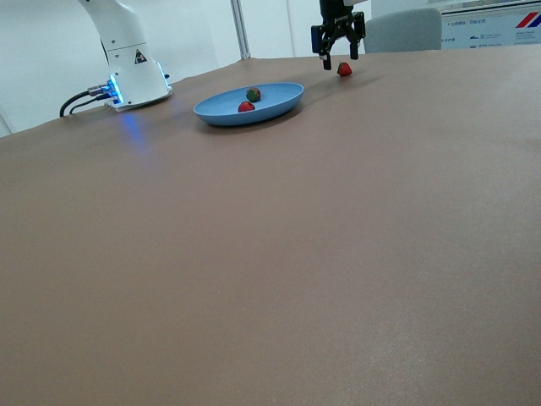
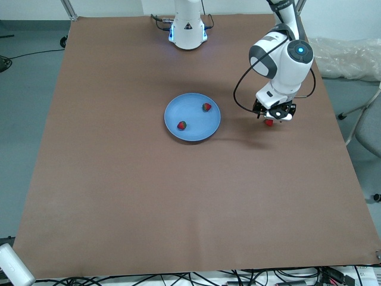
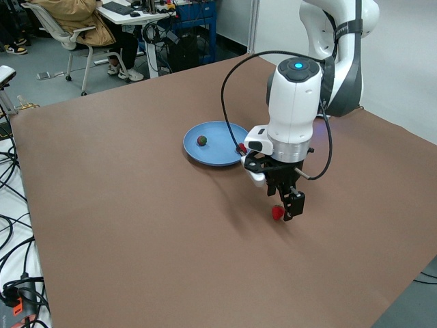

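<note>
A blue plate (image 2: 192,110) (image 1: 220,110) (image 3: 212,154) lies on the brown table, holding two strawberries (image 2: 182,125) (image 1: 247,106) (image 3: 202,141). Beside it, a lone strawberry (image 2: 268,123) (image 1: 344,69) (image 3: 277,212) rests on the table. My black gripper (image 1: 340,61) hangs just above that strawberry, its two fingers apart with nothing held between them, as the top camera view shows. In the left camera view the wrist hides much of the fingers and part of the berry.
My own white arm's base (image 2: 187,33) stands at the back of the table behind the plate. Cables run along the near edge in the left view. The rest of the tabletop (image 2: 178,196) is clear.
</note>
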